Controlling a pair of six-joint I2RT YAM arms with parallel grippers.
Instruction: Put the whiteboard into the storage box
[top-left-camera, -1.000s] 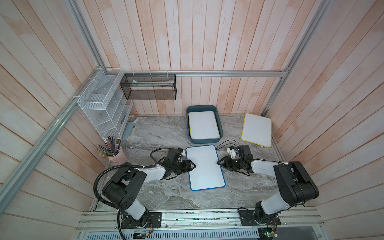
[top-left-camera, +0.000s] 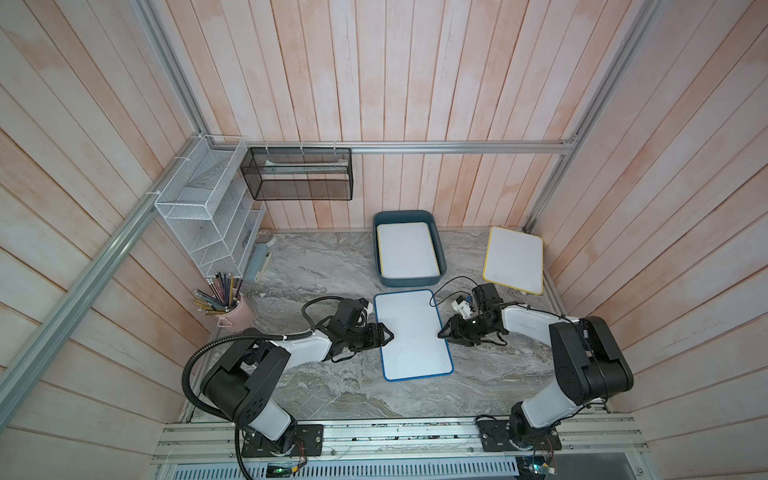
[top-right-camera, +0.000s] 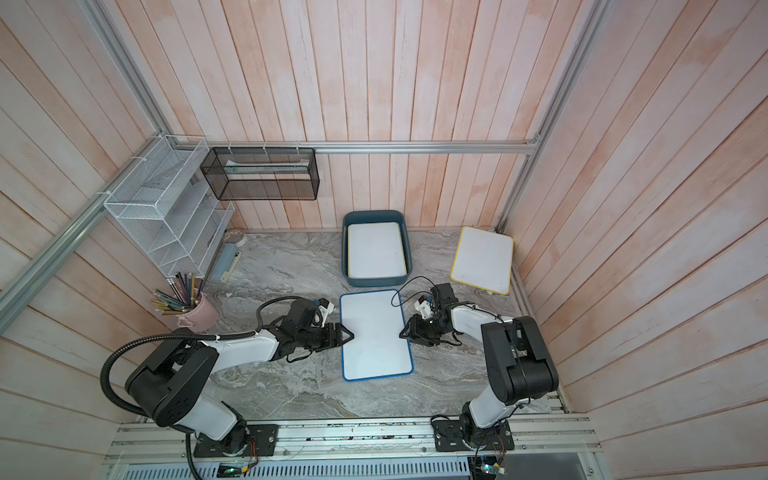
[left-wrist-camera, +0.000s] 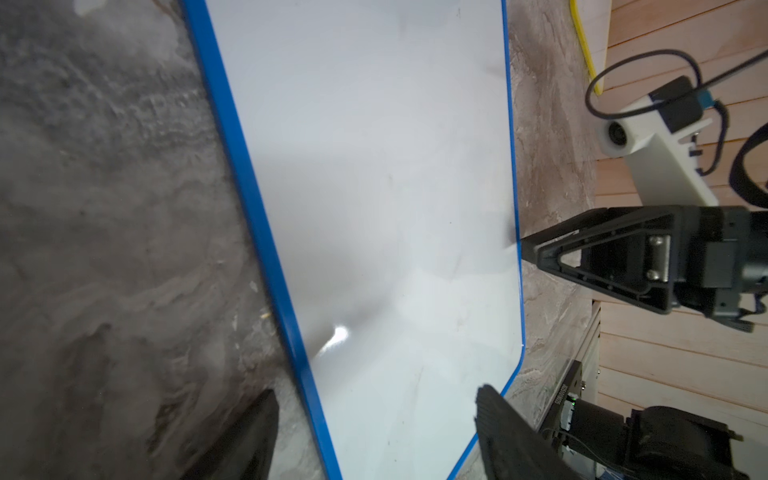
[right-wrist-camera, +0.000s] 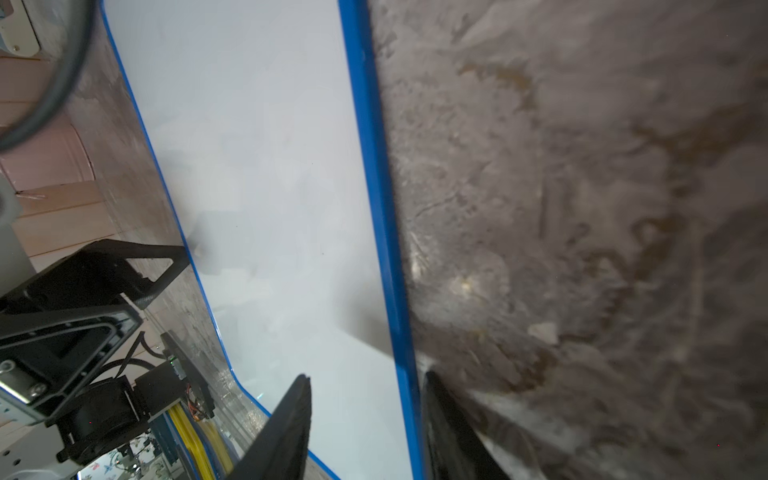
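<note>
A white whiteboard with a blue rim (top-left-camera: 416, 352) lies flat on the marbled table, in front of the dark teal storage box (top-left-camera: 409, 281). My left gripper (top-left-camera: 389, 333) is at the board's left edge; in the left wrist view its fingers (left-wrist-camera: 248, 436) stand apart, with the blue edge running between them. At the right edge is my right gripper (top-left-camera: 445, 333), its fingers (right-wrist-camera: 288, 424) parted to either side of the blue rim, the outer one close against it. Neither gripper is seen clamped on the board. Inside the box lies a yellow-rimmed whiteboard (top-left-camera: 408, 249).
Another yellow-rimmed whiteboard (top-left-camera: 513, 260) rests at the back right. A pink pen holder (top-left-camera: 237, 317) stands at the left, below a white mesh rack (top-left-camera: 209, 216). A black wire basket (top-left-camera: 297, 184) hangs on the back rail.
The blue-rimmed board has shifted slightly right since a second ago. My right gripper has moved a little right and nearer to the front. The left gripper has barely moved.
</note>
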